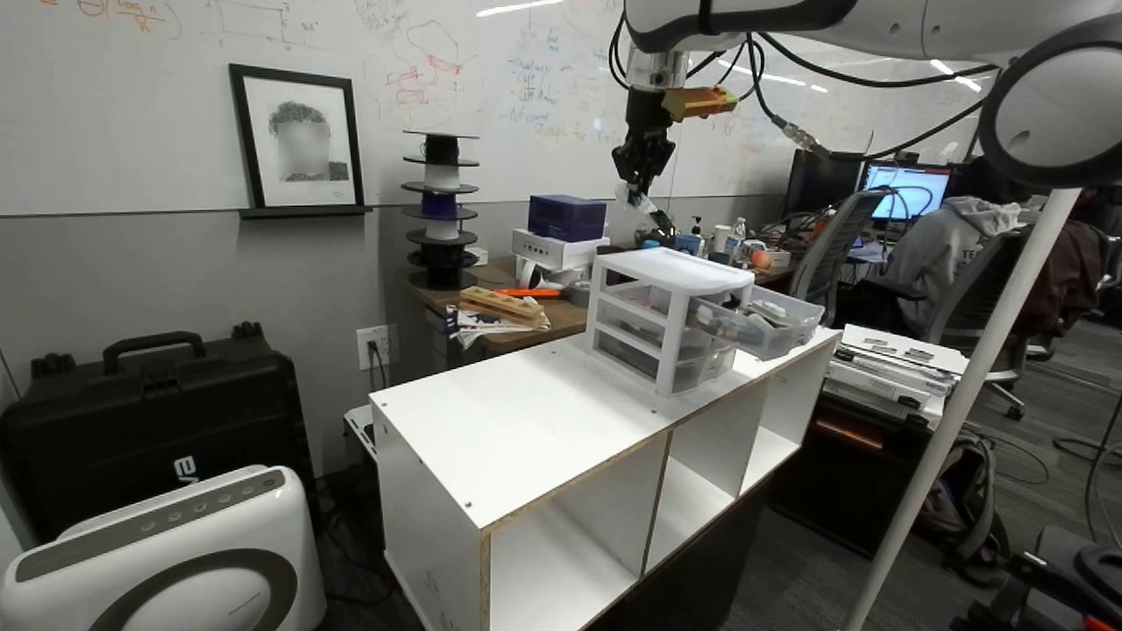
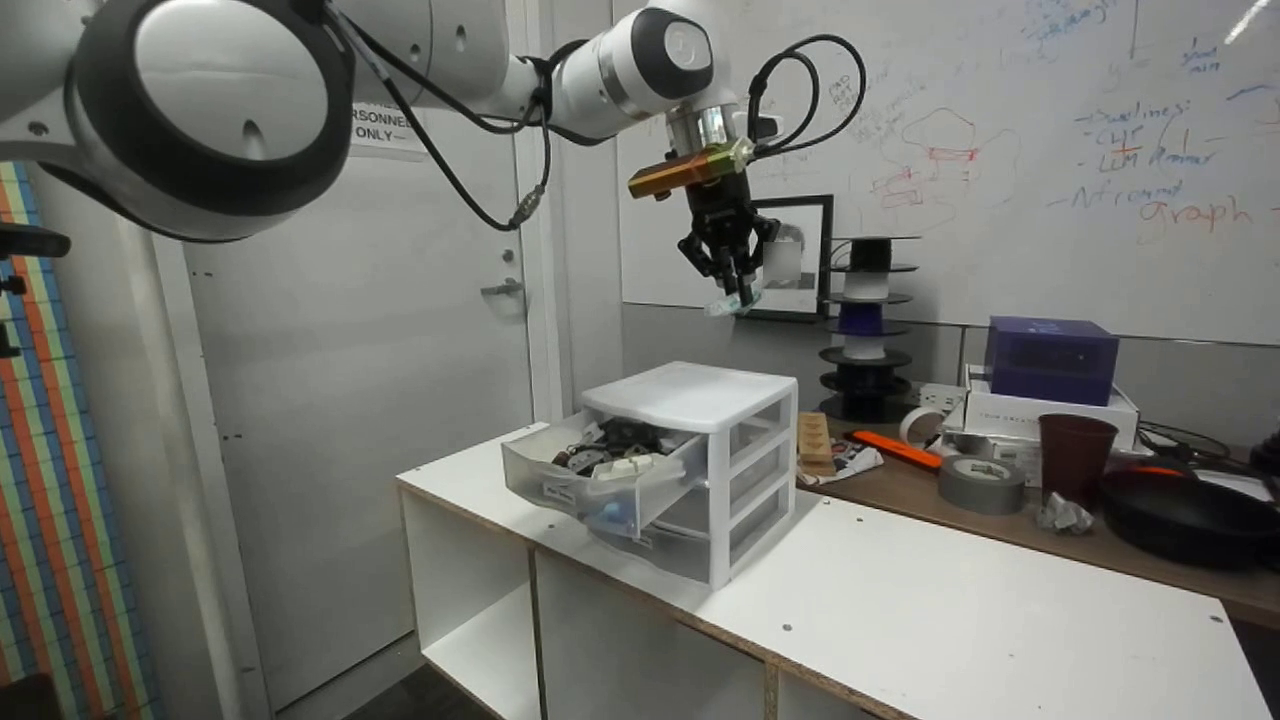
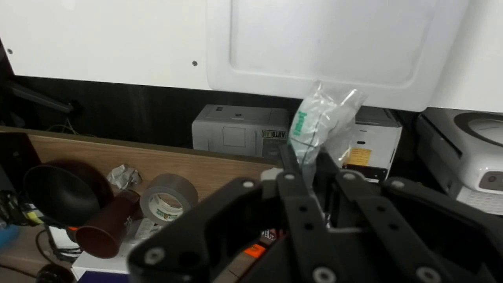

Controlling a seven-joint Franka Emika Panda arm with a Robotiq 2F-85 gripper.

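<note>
A clear plastic packet with green print (image 3: 314, 125) is pinched in my gripper, its loose end sticking out past the fingertips in the wrist view. The gripper (image 2: 741, 294) hangs high above the white plastic drawer unit (image 2: 690, 390), apart from it. Small mixed items fill the unit's pulled-out upper drawer (image 2: 558, 490). In exterior view 1 the gripper (image 1: 642, 189) shows against the whiteboard, above the drawer unit (image 1: 673, 268). What lies inside the packet cannot be made out.
The white shelf top (image 2: 960, 612) beside the drawer unit is bare. On the wooden desk behind are grey tape (image 3: 168, 198), a dark red cup (image 3: 106, 231), a black pan (image 3: 66, 193) and crumpled foil (image 3: 124, 177). Stacked spools (image 1: 442, 210) rise near the wall.
</note>
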